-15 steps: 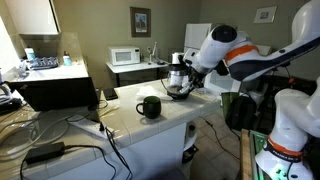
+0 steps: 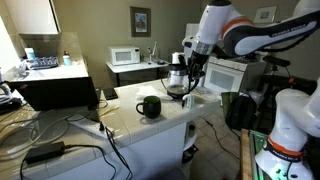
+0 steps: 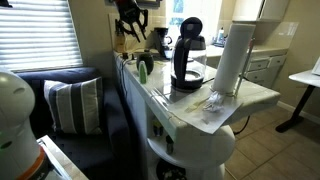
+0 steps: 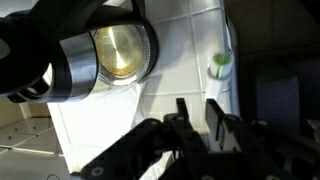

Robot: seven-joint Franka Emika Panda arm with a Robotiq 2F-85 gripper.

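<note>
My gripper (image 2: pixel 190 88) hangs over the far part of the white counter (image 2: pixel 135 128). In the wrist view its two dark fingertips stand a little apart, with pale counter showing in the gap; I cannot make out anything held there. Close ahead of the fingers (image 4: pixel 211 108), towards the counter edge, is a small blurred white bottle with a green top (image 4: pixel 218 70). A green object (image 3: pixel 143 72) also shows in mid-air in exterior view 2, below the gripper.
A dark mug (image 2: pixel 151 107) stands on the near counter. The wrist view shows a round glass-and-metal vessel (image 4: pixel 122 48) at upper left. A coffee maker (image 3: pixel 188 55) and a paper roll (image 3: pixel 232 60) occupy the counter's other end. Cables (image 2: pixel 108 135) trail over the front.
The arm has risen, with its elbow higher than a second ago. The mug and other counter items look unmoved.
</note>
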